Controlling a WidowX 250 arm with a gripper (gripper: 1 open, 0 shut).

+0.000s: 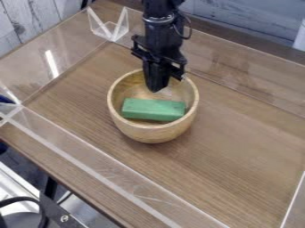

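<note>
A round tan bowl (152, 131) stands on the wooden table, with a green block (154, 109) lying flat inside it. My dark gripper (155, 83) reaches in from the top, its tips over the back part of the bowl, above and behind the block. It looks shut, with nothing seen between its fingers.
A clear folded object (110, 24) lies at the back left. Clear strips run along the table's left side and right edge. A black cable (28, 200) is at the lower left. The table (220, 151) is free to the right of the bowl.
</note>
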